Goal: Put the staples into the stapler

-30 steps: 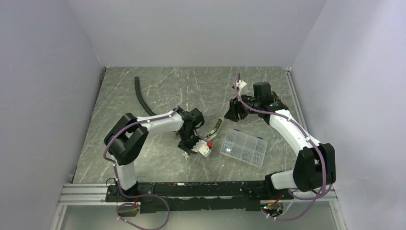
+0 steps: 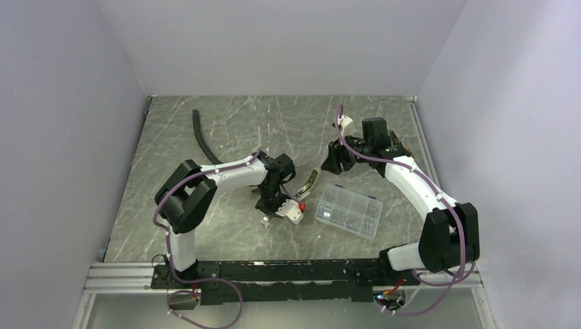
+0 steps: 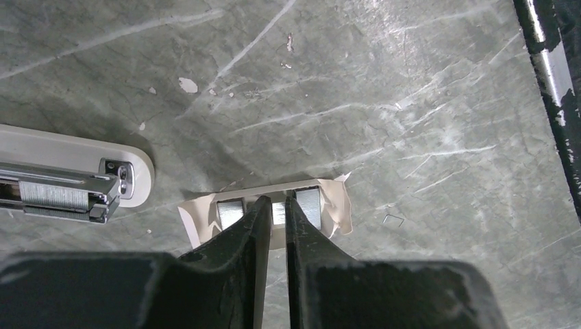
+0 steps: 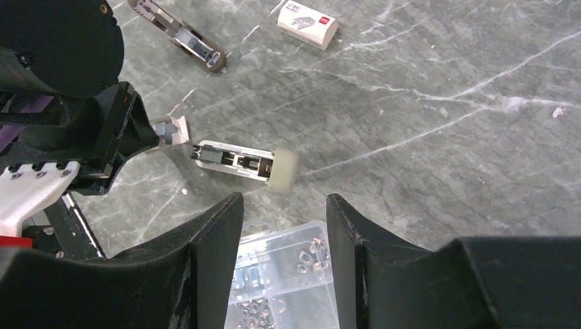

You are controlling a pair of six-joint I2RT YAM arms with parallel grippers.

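Note:
An opened paper wrapper [image 3: 264,190] with several blocks of staples lies on the table in the left wrist view. My left gripper is over it, its fingers slightly apart. A small staple block [image 3: 279,214] shows in the gap between them; whether the fingers touch it, I cannot tell. Left of the wrapper is a stapler [image 3: 68,179] with its metal channel showing. In the right wrist view an open stapler [image 4: 236,162] with a pale end cap lies on the table. Higher and apart from it, my right gripper stands open and empty.
A clear compartment box [image 2: 349,210] of small parts sits right of the open stapler. A white staple box [image 4: 308,24] and a brown stapler [image 4: 181,38] lie farther off. A loose staple [image 3: 393,220] is beside the wrapper. A dark tube [image 2: 202,140] lies back left.
In the top view my left arm has shifted slightly to the right over the last second. My right arm and the box look unmoved.

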